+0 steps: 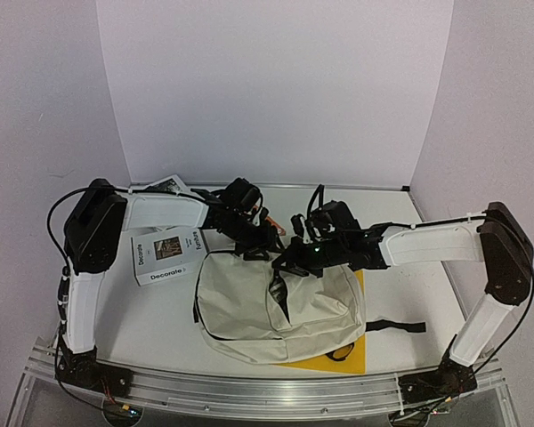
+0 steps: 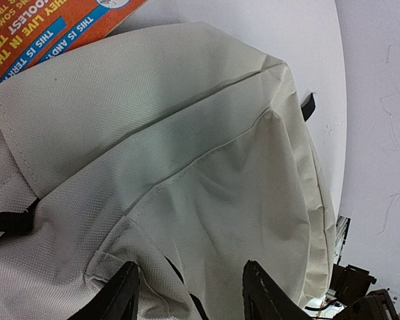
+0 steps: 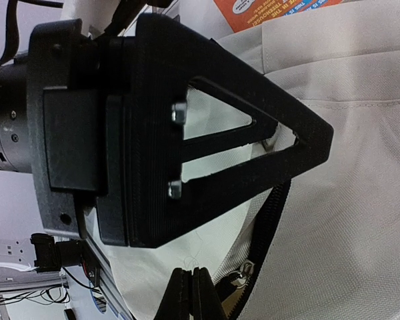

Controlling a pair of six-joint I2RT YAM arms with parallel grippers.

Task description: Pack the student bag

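Observation:
The off-white bag [image 1: 236, 302] lies flat on the table, a dark zipped opening [image 3: 267, 227] down its middle. My left gripper [image 1: 269, 245] hangs over the bag's back middle; in its wrist view the fingertips [image 2: 123, 283] stand apart above creased fabric, with nothing seen held. My right gripper is shut at the zipped opening, beside a metal zipper pull [image 3: 243, 272]; whether it holds any fabric is unclear. In the right wrist view the other gripper's black body covers much of the bag.
An orange book [image 2: 53, 30] lies behind the bag. White boxes [image 1: 167, 258] sit at the left. A yellow sheet [image 1: 311, 363] lies under the bag's front right. Bare table shows at the right, around a black strap [image 1: 396, 326].

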